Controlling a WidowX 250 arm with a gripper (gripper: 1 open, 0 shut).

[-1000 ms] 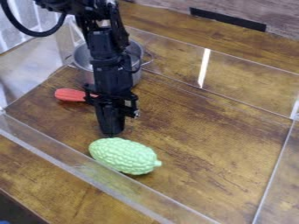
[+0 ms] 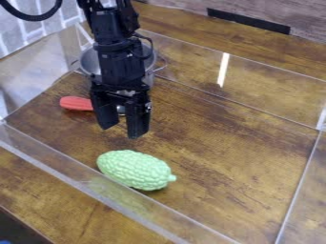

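My black gripper [image 2: 122, 122] hangs at left-centre of the camera view, open, its fingers pointing down above the wooden floor of the tray, with nothing seen between them. Just below and in front of it lies a pale green, bumpy oblong vegetable toy [image 2: 135, 170]. A red object [image 2: 76, 103] lies to the left, partly behind the gripper. A metal pot [image 2: 149, 64] stands behind the arm, mostly hidden by it.
Clear plastic walls [image 2: 223, 225] edge the wooden work area [image 2: 235, 152]. Its right half is bare. A dark slot sits on the back ledge at top right.
My gripper has risen slightly and come toward the camera, now looking larger and covering more of the pot. The green toy and red object have not visibly moved.
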